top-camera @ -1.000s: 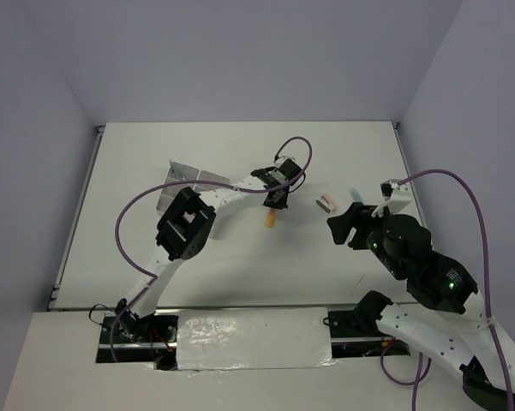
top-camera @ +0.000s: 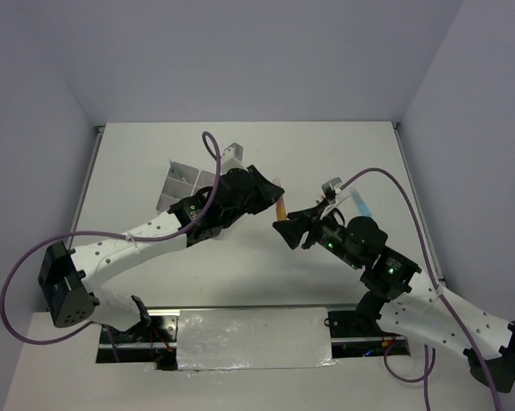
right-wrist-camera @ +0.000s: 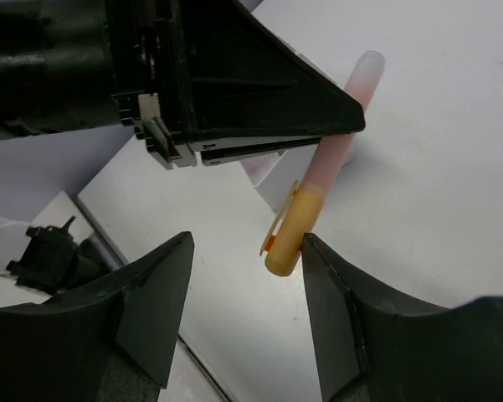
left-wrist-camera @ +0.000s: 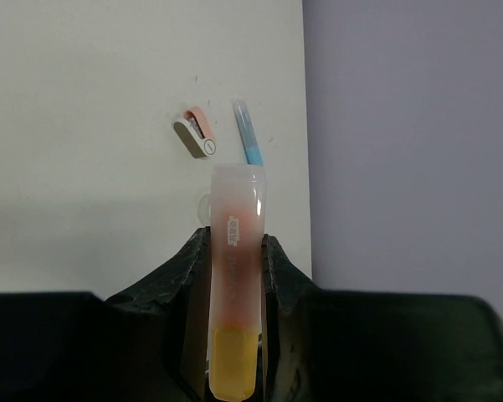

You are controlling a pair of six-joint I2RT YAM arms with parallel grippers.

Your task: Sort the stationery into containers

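An orange-capped highlighter with a frosted pink barrel (top-camera: pixel 280 205) (left-wrist-camera: pixel 234 285) (right-wrist-camera: pixel 316 193) is held upright-ish in my left gripper (top-camera: pixel 272 188), between its fingertips. My right gripper (top-camera: pixel 293 231) stands open around the lower, orange end, one fingertip at the cap's side. A stapler (left-wrist-camera: pixel 195 133) in pink and silver and a blue pen (top-camera: pixel 361 202) (left-wrist-camera: pixel 248 131) lie on the right of the table.
The white compartment container (top-camera: pixel 176 185) sits at left, partly behind the left arm. The table's middle and front (top-camera: pixel 231 274) are clear; walls bound the back and sides.
My left gripper lifted the highlighter from the table and moved slightly left and toward the front. My right gripper moved leftward to meet the highlighter's orange end.
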